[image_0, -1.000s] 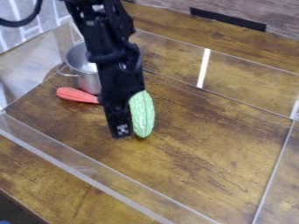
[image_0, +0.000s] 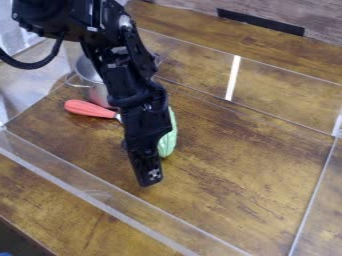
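My black gripper (image_0: 147, 172) reaches down low over the wooden table (image_0: 254, 160), shut, with nothing seen between its fingers. A pale green oblong object (image_0: 168, 139) lies just behind it, partly hidden by the gripper and wrist. A red-handled utensil (image_0: 88, 108) lies to the left behind the arm.
A metal pot (image_0: 87, 72) stands at the back left, partly behind the arm. The right and front of the table are clear inside the transparent edges. A white strip (image_0: 233, 78) marks the back.
The arm and gripper have shifted slightly, and the gripper now hides more of the green object than it did a second ago.
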